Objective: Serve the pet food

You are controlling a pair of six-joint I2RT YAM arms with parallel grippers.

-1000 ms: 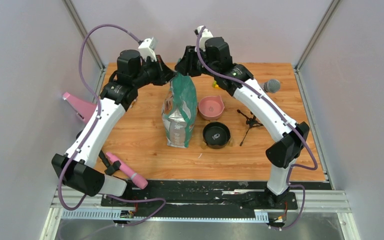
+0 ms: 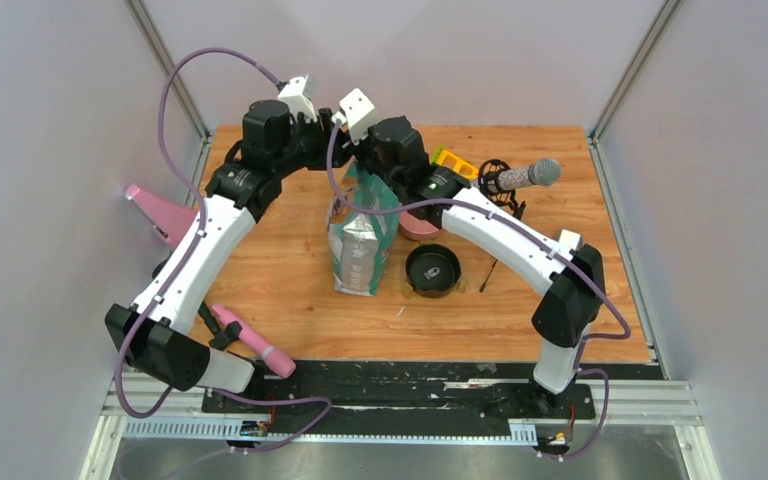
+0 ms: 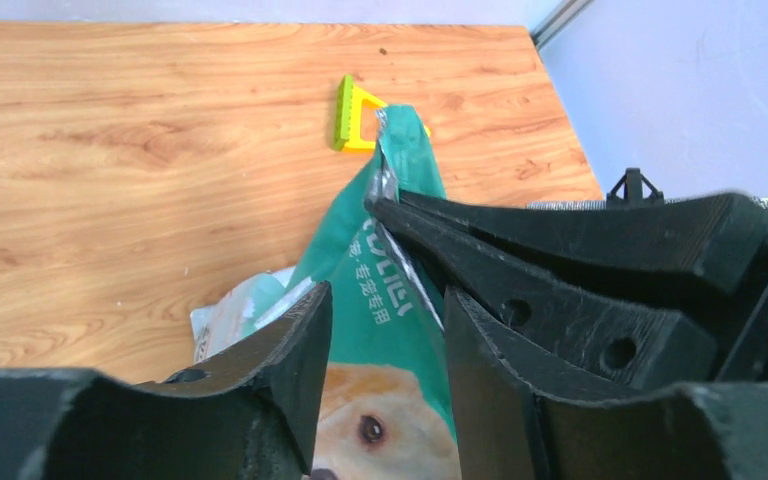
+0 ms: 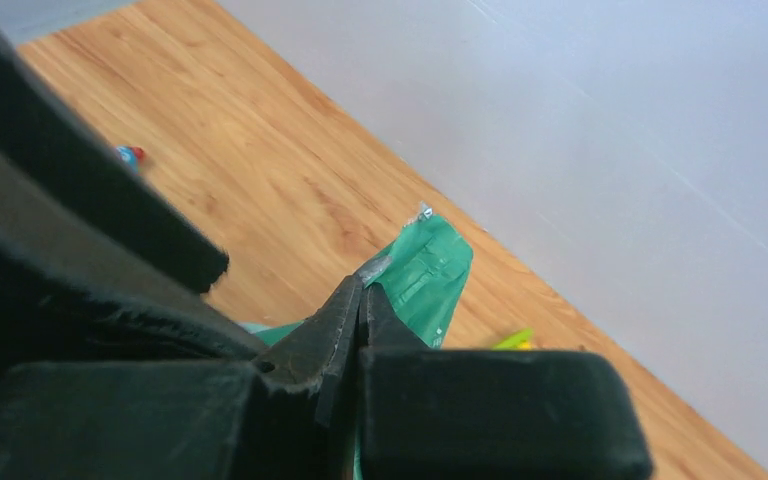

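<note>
The tall teal-and-silver pet food bag [image 2: 358,250] stands mid-table beneath both grippers, a dog's face on its front in the left wrist view. My left gripper is part open around the teal upper part of the bag. My right gripper is shut on the bag's crimped top edge, its fingers reaching across from the right in the left wrist view. A black bowl [image 2: 432,267] and a pink bowl [image 2: 418,229], partly hidden by the right arm, sit right of the bag.
A yellow-green item [image 2: 458,163], a grey microphone [image 2: 545,172] and a small black stand lie at the back right. A pink cylinder [image 2: 272,355] lies front left, a pink dryer [image 2: 160,210] far left. The table's front right is clear.
The right arm has swung toward the front and left, its wrist now close against the left one, uncovering the yellow item. The left arm has barely moved.
</note>
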